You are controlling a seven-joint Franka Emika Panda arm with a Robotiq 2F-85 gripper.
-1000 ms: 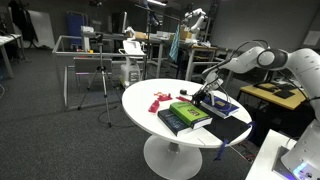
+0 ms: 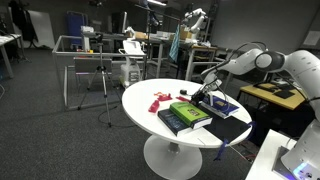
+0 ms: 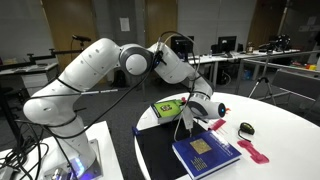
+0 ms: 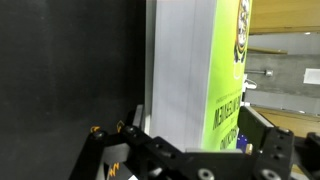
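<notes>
A thick green book point(image 2: 190, 114) lies on the white round table, with a dark book point(image 2: 173, 123) partly under or beside it. In the wrist view, the white page edge point(image 4: 180, 80) and yellow-green cover point(image 4: 226, 80) of a book run up the middle. My gripper stands open at the bottom, with its fingers spread to either side of the book in this view. Whether they touch it I cannot tell. Exterior view 2 has my gripper point(image 3: 184, 122) low over the table, between the green book point(image 3: 168, 108) and a blue book point(image 3: 205, 150).
Red objects point(image 3: 252, 151) and a small black-and-green item point(image 3: 246, 130) sit on the table's right side. A black surface point(image 3: 155, 155) lies in front of the arm. Bare white tabletop point(image 3: 265, 175) shows at the front right.
</notes>
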